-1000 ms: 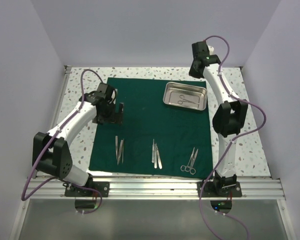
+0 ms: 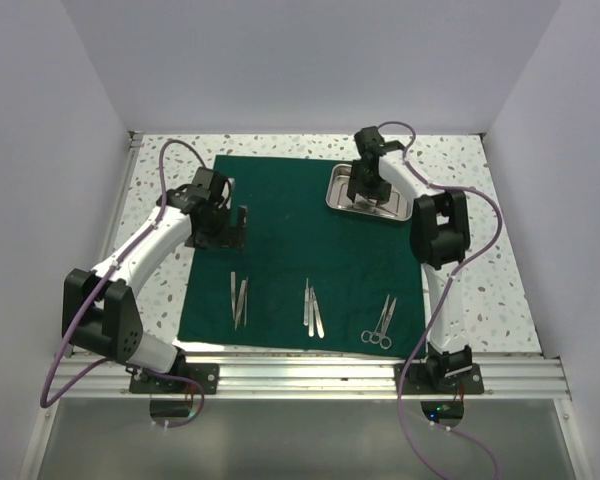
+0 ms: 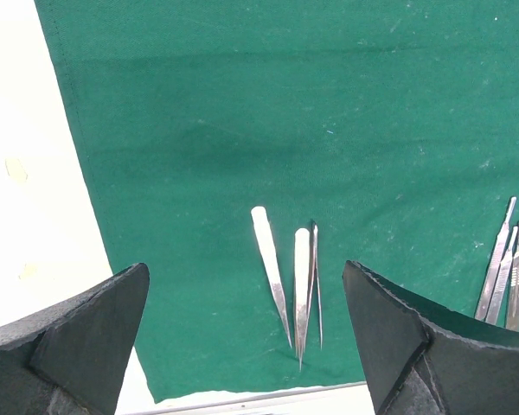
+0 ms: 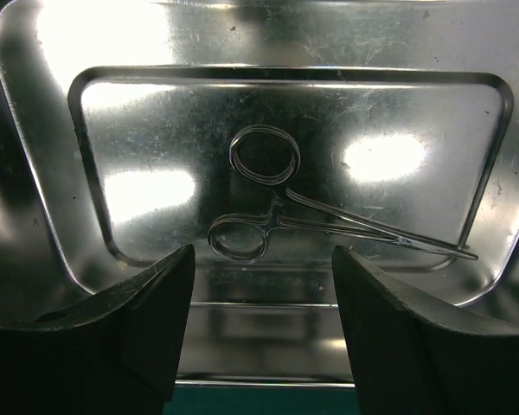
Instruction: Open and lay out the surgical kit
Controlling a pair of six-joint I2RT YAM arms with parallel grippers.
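A steel tray [image 2: 408, 210] lies at the back right of the green cloth [image 2: 280, 240]. One pair of ring-handled scissors [image 4: 329, 226] lies in it, blades towards the tray's right side in the right wrist view. My right gripper is open over the tray, its fingers apart with nothing held; from the top it hides part of the scissors. At the cloth's left side my left gripper [image 2: 236, 228] stands open and empty, above three slim instruments [image 3: 301, 285]. Three handled instruments [image 2: 312, 310] lie at front centre, and scissors-like tools [image 2: 382, 325] at front right.
Speckled white table [image 2: 480, 290] shows on both sides of the cloth. The cloth's middle is bare. A metal rail [image 2: 310, 370] runs along the front edge, and grey walls close in the back and sides.
My right arm has come from behind the tray, forward and to the left, so its gripper is now over the tray. The left arm and the laid-out tools look unmoved.
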